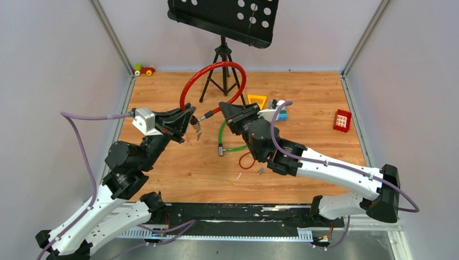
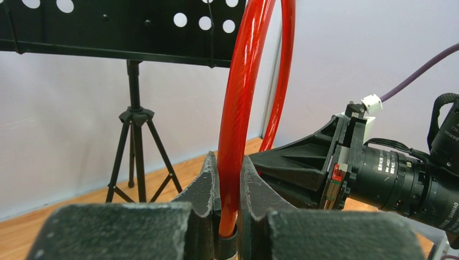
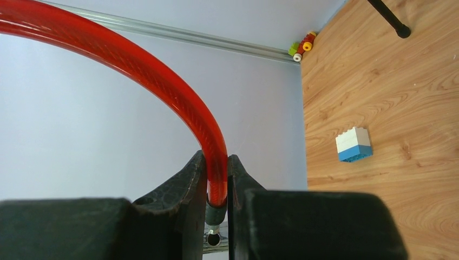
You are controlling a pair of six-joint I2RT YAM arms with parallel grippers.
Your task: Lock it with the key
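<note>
A red cable lock (image 1: pixel 238 70) is held up in a loop between both grippers. My left gripper is shut on one end of it, beside a black sleeve. My right gripper is shut on the other end, above a dark fitting with a metal pin. In the top view that pin (image 1: pixel 205 117) points left toward the lock body at the left end, close to it; whether it is inserted I cannot tell. Keys (image 1: pixel 198 132) hang below the left end.
A music stand (image 1: pixel 216 21) stands at the back. A green lock (image 1: pixel 235 149), an orange loop, loose keys (image 1: pixel 261 170), a yellow piece and blocks (image 3: pixel 353 145) lie on the table (image 1: pixel 303 146). A red box (image 1: pixel 342 121) is at the right, a toy car at back left.
</note>
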